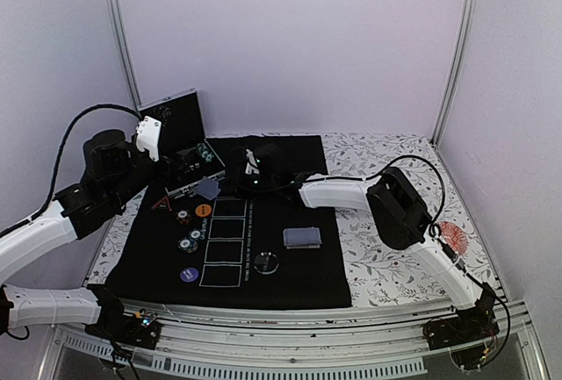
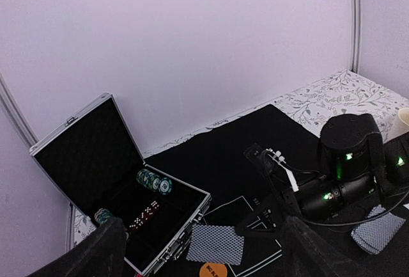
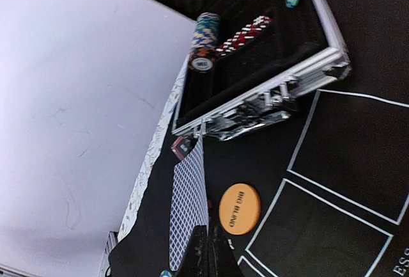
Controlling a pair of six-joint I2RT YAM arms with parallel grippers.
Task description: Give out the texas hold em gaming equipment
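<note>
A patterned-back card (image 1: pixel 208 189) hangs over the mat in front of the chip case, pinched at one edge by my right gripper, which is shut. In the right wrist view this card (image 3: pixel 190 206) stands on edge beside the orange big blind disc (image 3: pixel 239 209). The opened case (image 2: pixel 169 251) holds rows of chips, with its lid up. My left gripper has its dark fingers well apart and nothing gripped between them; from above, it hovers at the case's left side. A card deck (image 1: pixel 302 238) lies on the mat's right half.
Several chips (image 1: pixel 188 245), a purple disc (image 1: pixel 189 275) and a clear round piece (image 1: pixel 266 262) lie around the outlined card boxes. A red patterned coaster (image 1: pixel 453 238) and a cup (image 2: pixel 402 123) are at the right. The mat's back right is clear.
</note>
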